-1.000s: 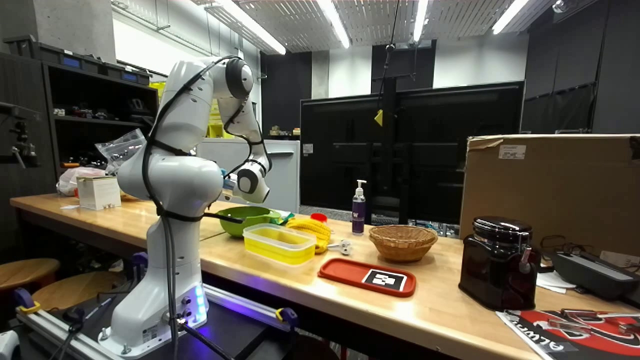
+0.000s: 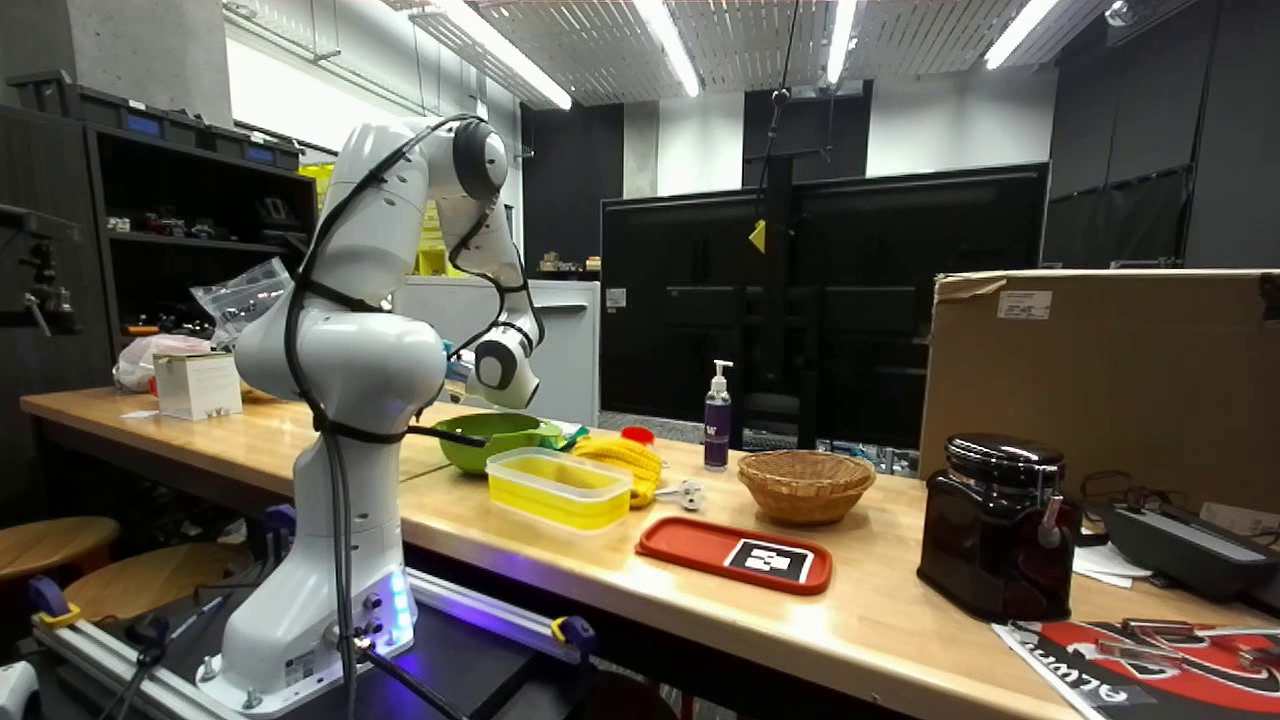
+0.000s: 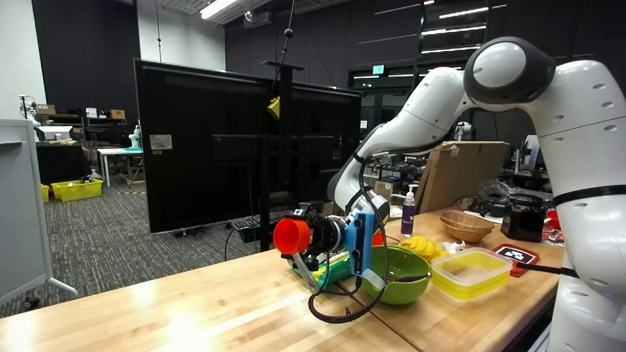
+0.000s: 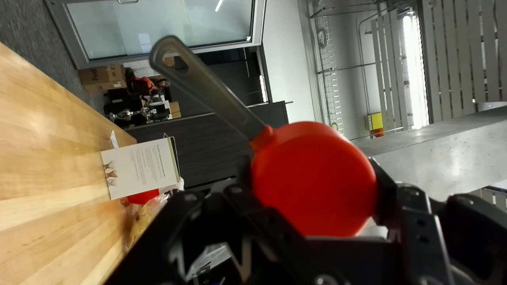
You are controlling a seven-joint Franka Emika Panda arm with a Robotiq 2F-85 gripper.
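A red round cup with a long grey handle, like a scoop [image 4: 313, 180], fills the middle of the wrist view. My gripper is shut on it, with a black finger at either side of the red part. In exterior view 2 the scoop [image 3: 291, 236] is held sideways above the table, its mouth facing left and its handle slanting down below the gripper [image 3: 308, 231]. Exterior view 1 has the gripper hidden behind the arm. A green bowl [image 3: 405, 290] stands on the table beside the wrist, with something dark in it.
Near the bowl are a yellow container [image 3: 469, 287], a yellow cloth-like bundle [image 3: 423, 247] and a purple pump bottle [image 3: 408, 214]. Farther off lie a wicker basket [image 2: 806, 480], a red tray [image 2: 684, 542] and a dark jar [image 2: 1002, 528]. Bare tabletop [image 3: 193, 308] stretches below the scoop.
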